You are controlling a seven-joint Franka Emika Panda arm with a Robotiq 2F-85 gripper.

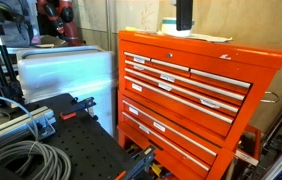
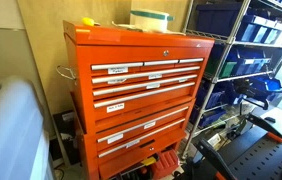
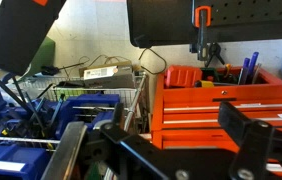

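Observation:
A red tool chest (image 1: 191, 90) with several drawers stands beyond the black table in exterior view 1, and its drawers look shut. The same chest (image 2: 136, 95) fills the middle of exterior view 2. On its top sits a round white container (image 2: 149, 20), with a small yellow object (image 2: 88, 21) to the left. In the wrist view my gripper shows at the bottom edge, its two dark fingers wide apart. The gap between them holds nothing that I can see, only the distant shelf and chest.
A black perforated table (image 1: 76, 145) carries coiled grey cable (image 1: 36, 158) at its left. A white bin (image 1: 66, 70) stands behind it. Wire shelving with blue bins (image 2: 216, 18) rises right of the chest in exterior view 2.

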